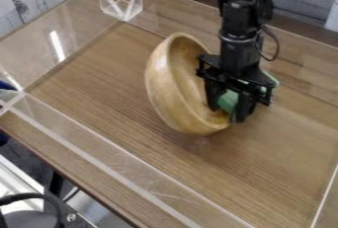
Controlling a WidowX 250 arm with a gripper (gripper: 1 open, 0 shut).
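Observation:
A large wooden bowl (177,89) is tilted steeply on its side at the middle of the table. My black gripper (232,86) reaches down from the top at the bowl's right side, shut on something there. A green object (228,104) shows between and behind the gripper's fingers, partly hidden by them; whether it is held cannot be told clearly.
The wooden table (93,118) has free room to the left, front and right. A clear plastic-taped corner (119,3) is at the back left. Dark cables and hardware (34,212) lie off the table's lower left edge.

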